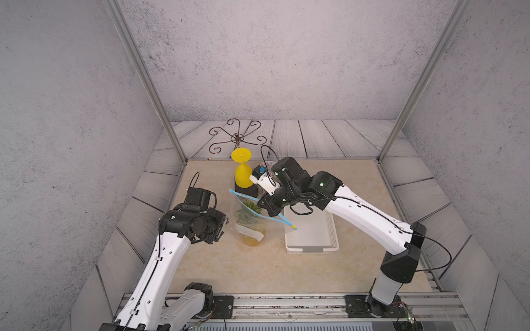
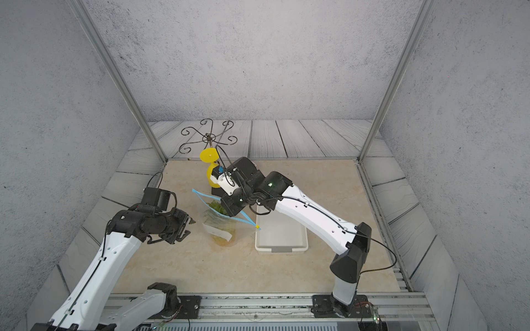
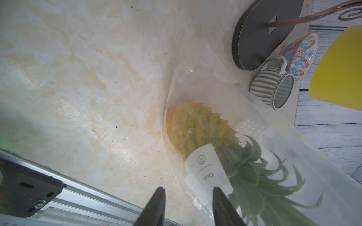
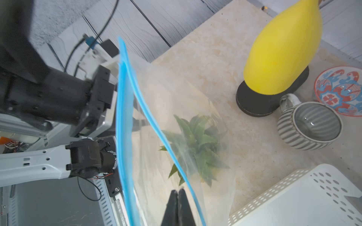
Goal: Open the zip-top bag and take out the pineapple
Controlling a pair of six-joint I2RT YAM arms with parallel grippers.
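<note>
The clear zip top bag (image 3: 188, 77) stands near the table's middle, its blue rim strips (image 4: 124, 124) parted into an open mouth. Inside is the pineapple (image 3: 199, 124), leaves toward the mouth; a white label (image 3: 208, 168) covers part of it. A yellow slider (image 1: 294, 227) sits at the rim's right end. My right gripper is at the mouth, its shut fingertips appearing between the two strips; nothing shows pinched there. Left of the bag, my left gripper holds its fingers apart with nothing between them.
A white basket (image 1: 312, 226) stands right of the bag. Behind are a yellow goblet hanging upside down from a metal stand with a black base, a ribbed cup (image 4: 309, 124) and a patterned dish (image 4: 341, 90). Bare tabletop (image 1: 265, 275) lies in front.
</note>
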